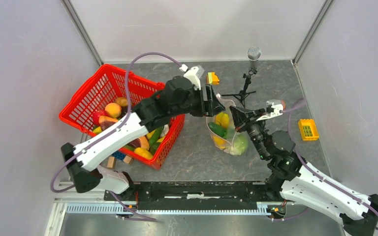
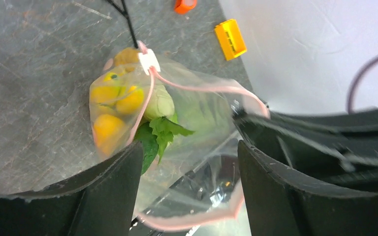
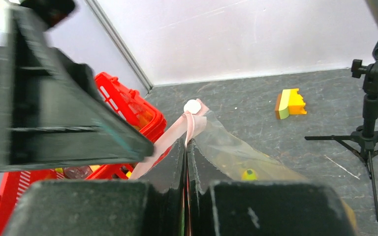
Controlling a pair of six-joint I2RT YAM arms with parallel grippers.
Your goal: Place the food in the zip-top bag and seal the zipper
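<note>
The clear bag (image 2: 197,110) with its pink zip edge stands with its mouth wide in the left wrist view. Inside lie yellow foods (image 2: 107,129), a pale green cabbage-like piece (image 2: 160,103), a leafy piece (image 2: 166,132) and a dark green cucumber (image 1: 217,129). My left gripper is over the bag's mouth, its fingers apart with nothing between them. My right gripper is shut on the bag's pink edge, holding it up. A white zip slider (image 3: 192,106) sits just beyond those fingertips.
A red basket (image 1: 81,115) full of produce stands on the left. Behind the bag are a black tripod (image 1: 246,86) and a yellow block (image 1: 212,78); a yellow tray (image 1: 308,130) lies at right. Bare grey table (image 1: 192,152) shows in front of the basket and bag.
</note>
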